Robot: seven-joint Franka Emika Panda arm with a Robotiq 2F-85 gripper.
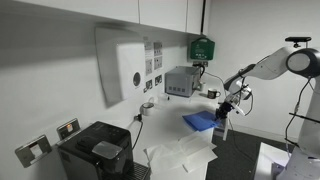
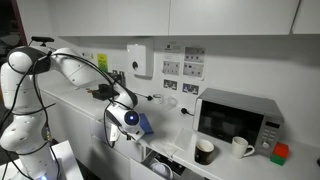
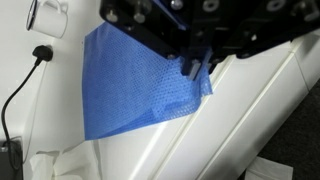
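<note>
A blue textured cloth (image 3: 130, 85) lies over the white worktop, its near edge reaching toward the front. In exterior view 1 the cloth (image 1: 200, 120) is a flat blue patch near the arm. My gripper is shut, its fingertips right at the cloth's edge. A fold of it is caught between them. In exterior view 2 the arm's wrist hides part of the cloth (image 2: 146, 126).
White paper sheets (image 1: 182, 155) cover the counter's near part. A black appliance (image 1: 97, 152) stands at the left. A microwave (image 2: 238, 119) and a black mug (image 2: 204, 151) stand along the back. An open drawer (image 2: 160, 168) is below the counter.
</note>
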